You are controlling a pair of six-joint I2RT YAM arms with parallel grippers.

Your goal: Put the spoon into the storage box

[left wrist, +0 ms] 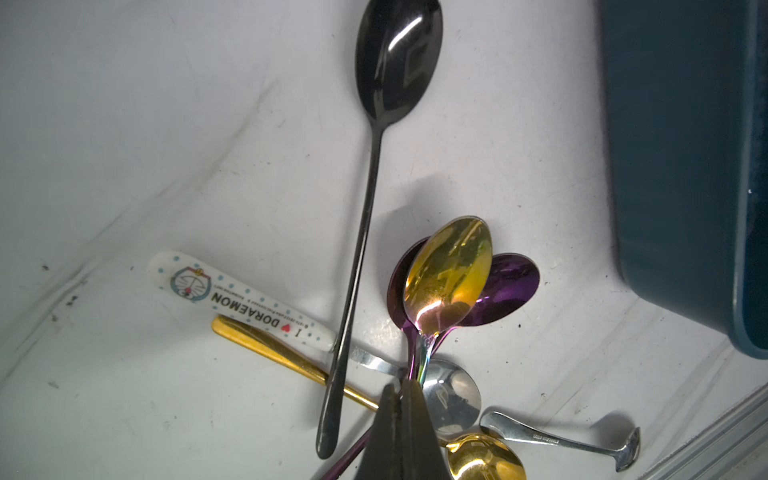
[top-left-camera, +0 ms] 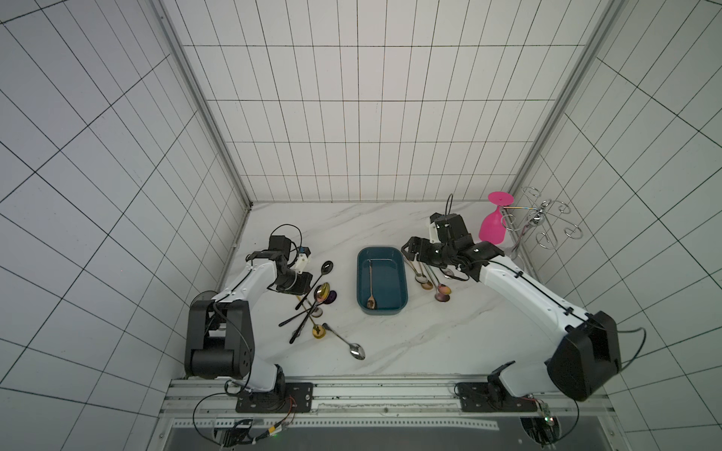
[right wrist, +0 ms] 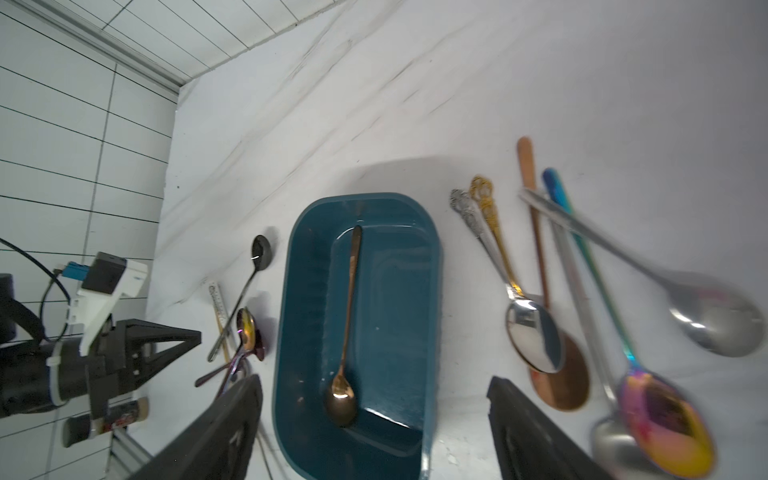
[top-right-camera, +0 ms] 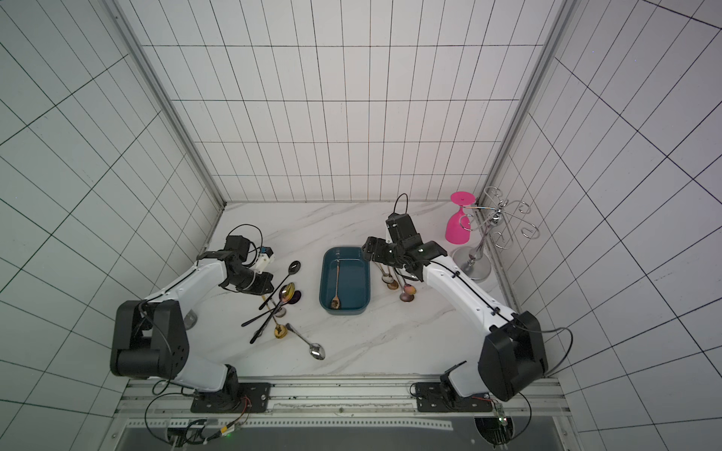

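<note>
The teal storage box [top-left-camera: 387,279] holds one copper-coloured spoon [right wrist: 341,397]. Left of it lies a crossed pile of spoons, including a long black spoon [left wrist: 397,52], a gold one [left wrist: 445,276] and a Doraemon-handled one [left wrist: 248,300]. My left gripper hangs over this pile, shut, with no spoon seen held. Right of the box lie several more spoons, among them a silver one [right wrist: 529,336] and a rainbow one [right wrist: 660,416]. My right gripper is over the box's right part and these spoons, fingers apart and empty.
A pink upturned vessel [top-left-camera: 492,225] and a metal stand [top-right-camera: 472,263] stand at the back right. The back middle and front right of the marble surface are clear. A rail runs along the front edge.
</note>
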